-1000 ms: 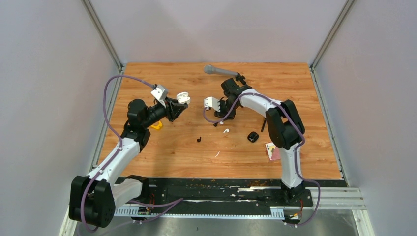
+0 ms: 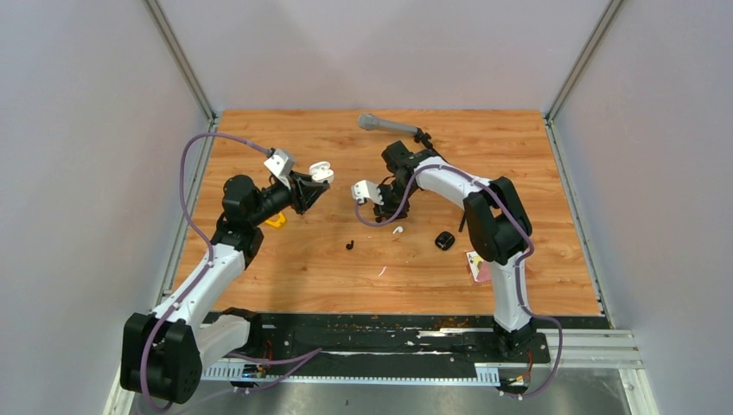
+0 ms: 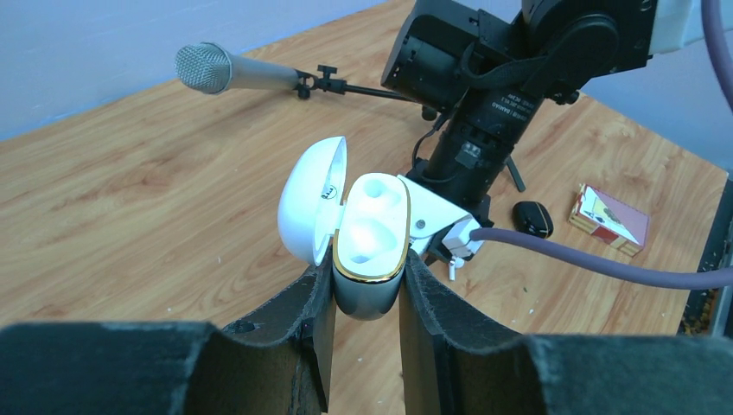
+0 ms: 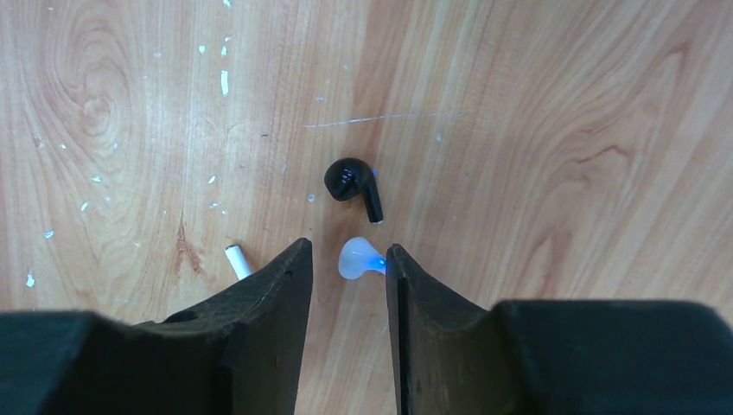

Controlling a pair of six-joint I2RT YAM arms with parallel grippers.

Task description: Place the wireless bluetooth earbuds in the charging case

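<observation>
My left gripper (image 2: 304, 192) holds the open white charging case (image 3: 372, 229) upright above the table, fingers on its lower body, lid raised and both wells visible. My right gripper (image 2: 389, 207) hangs low over the table's middle, open, its fingers (image 4: 268, 320) framing nothing held. Below it in the right wrist view lie a black earbud (image 4: 350, 180) and, nearer the fingertips, a white earbud (image 4: 359, 258), partly hidden by a finger, with a thin white piece (image 4: 239, 259) to the left. Another black earbud (image 2: 350, 245) lies left of centre in the top view.
A microphone (image 2: 380, 123) on a stand lies at the back. A black oval case or mouse (image 2: 444, 240) and a small box (image 2: 475, 266) sit on the right. A yellow object (image 2: 277, 220) is beside the left arm. The front middle is largely clear.
My right arm has shifted a little left and toward the front. The left arm with the case looks unchanged.
</observation>
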